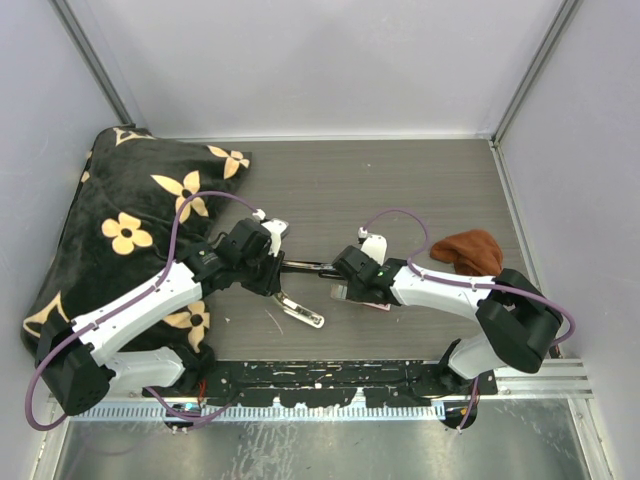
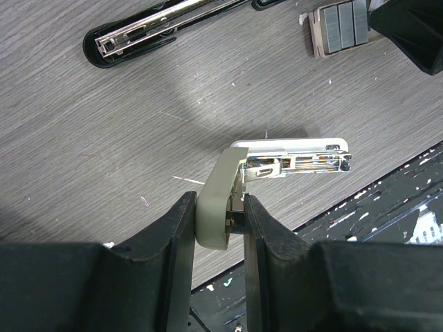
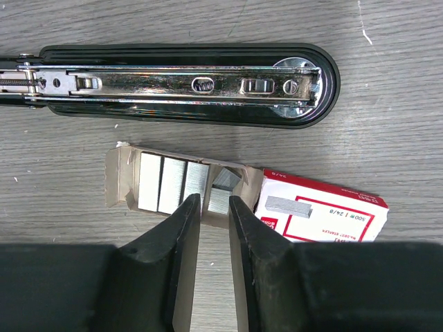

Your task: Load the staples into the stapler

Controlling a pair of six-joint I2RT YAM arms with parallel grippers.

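Note:
A small stapler point(image 2: 297, 162) with a white base lies near the table's front edge, its metal magazine exposed. In the left wrist view, the raised grey-green cover of that stapler stands between the fingers of my left gripper, which is shut on it. The open staple box point(image 3: 128, 176) holds several silver staple strips point(image 3: 172, 185) side by side, with a tilted staple strip point(image 3: 220, 200) at its right end. My right gripper has its fingertips around this last strip, a narrow gap between them. Whether the strip is lifted cannot be told.
A long black stapler point(image 3: 180, 86) lies behind the box. The white and red box lid point(image 3: 322, 211) is folded to the right. A brown cloth point(image 1: 468, 252) rests at the right, and a dark flowered cushion point(image 1: 115, 180) fills the left. The back of the table is clear.

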